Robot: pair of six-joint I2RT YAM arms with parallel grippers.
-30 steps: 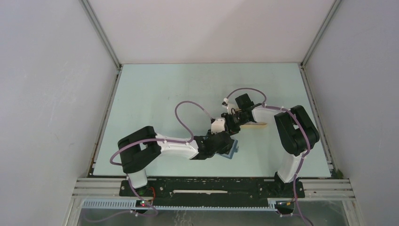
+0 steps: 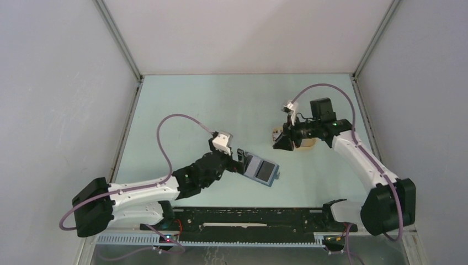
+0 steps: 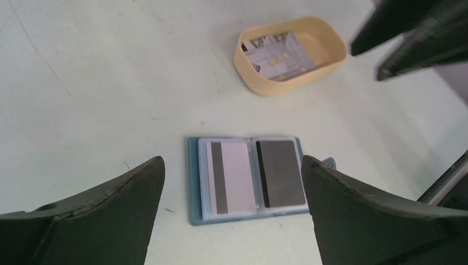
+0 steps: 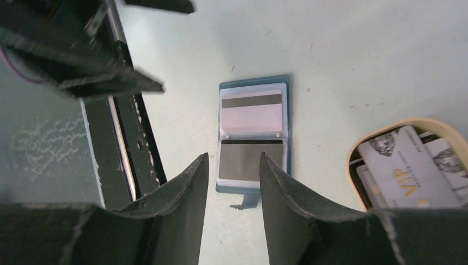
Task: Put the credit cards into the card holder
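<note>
A blue card holder [image 2: 259,168] lies on the table with two clear pockets, each showing a card: a pale one with a dark stripe [image 3: 237,176] and a dark grey one [image 3: 278,174]. Just left of it in the top view, my left gripper [image 2: 240,160] hangs open and empty. My right gripper is open and empty above the table, between the holder and a beige oval box [image 3: 259,83], which it partly hides in the top view. The box holds several cards [image 4: 405,168], white and silver.
The back and left of the white table [image 2: 187,105] are clear. A dark front rail [image 2: 243,215] and the side walls edge the workspace.
Both arms have drawn apart: the left moved left, uncovering the holder, and the right rose and moved right, away from the holder.
</note>
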